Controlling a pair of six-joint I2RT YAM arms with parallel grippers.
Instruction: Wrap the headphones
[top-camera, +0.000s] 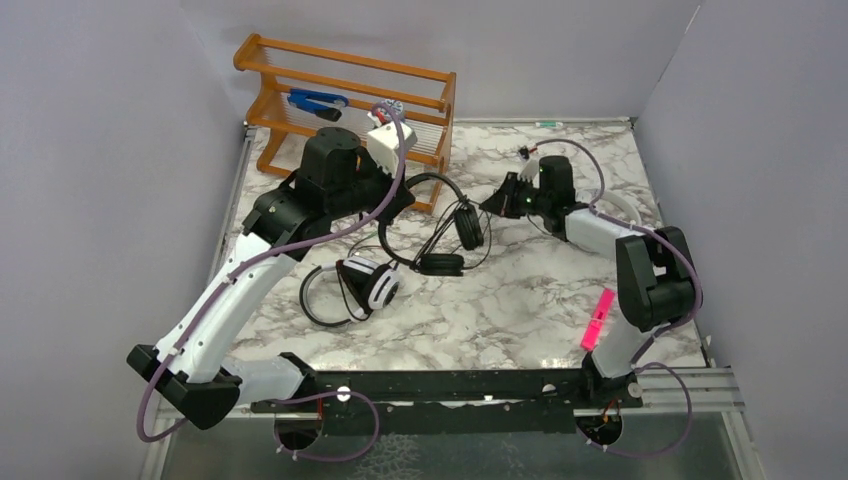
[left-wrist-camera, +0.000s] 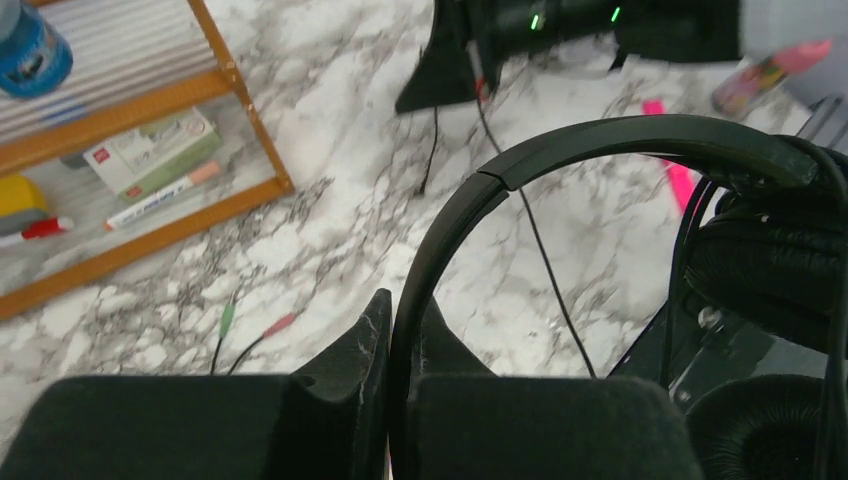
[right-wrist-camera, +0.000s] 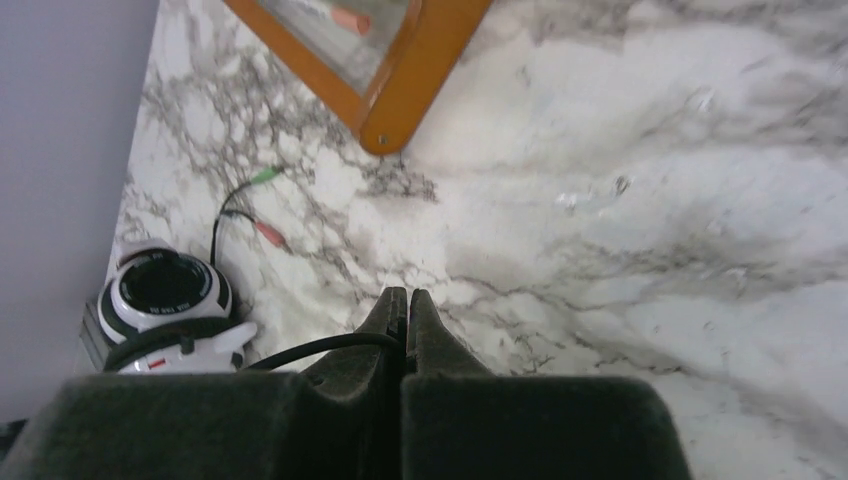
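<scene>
Black headphones hang in the air near the middle of the top view, their ear cups (top-camera: 467, 227) to the right. My left gripper (top-camera: 400, 203) is shut on the headband (left-wrist-camera: 590, 140), which passes between its fingers in the left wrist view. Loops of black cable (top-camera: 433, 240) run around the cups. Facing it from the right, my right gripper (top-camera: 484, 209) is shut; in the right wrist view the thin black cable (right-wrist-camera: 325, 345) enters between its fingertips. From that gripper the cable (left-wrist-camera: 547, 262) stretches down in the left wrist view.
White-and-black headphones (top-camera: 370, 284) lie below the left arm. A wooden rack (top-camera: 350, 62) stands at the back left. White headphones (top-camera: 622, 205) are partly behind the right arm, near a pink strip (top-camera: 597, 320). Front centre of the table is clear.
</scene>
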